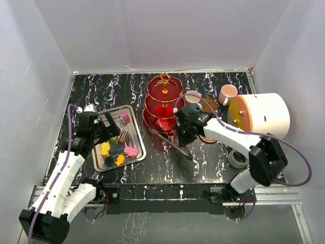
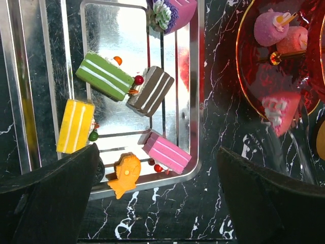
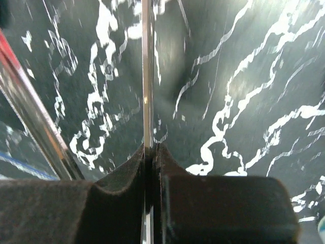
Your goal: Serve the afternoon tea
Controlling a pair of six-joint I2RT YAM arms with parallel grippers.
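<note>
My right gripper is shut on metal tongs (image 3: 147,76); in the top view their arms (image 1: 175,147) slant toward the stand's lowest tier. The three-tier red stand (image 1: 163,109) with gold rims stands at the table's middle. In the left wrist view, a pinkish wedge cake (image 2: 282,113) is at the lowest tier's edge beside the blurred tongs; whether they grip it I cannot tell. Two round pink cakes (image 2: 270,29) sit on that tier. My left gripper is open above the metal tray (image 2: 196,112), nothing between its fingers.
Green (image 2: 104,75), brown (image 2: 151,90), yellow (image 2: 75,126) and pink (image 2: 167,152) cakes and an orange fish (image 2: 124,174) lie on the tray. Mugs (image 1: 228,92), brown coasters (image 1: 208,105) and a white-and-orange barrel-shaped appliance (image 1: 264,119) occupy the right. Front middle is bare.
</note>
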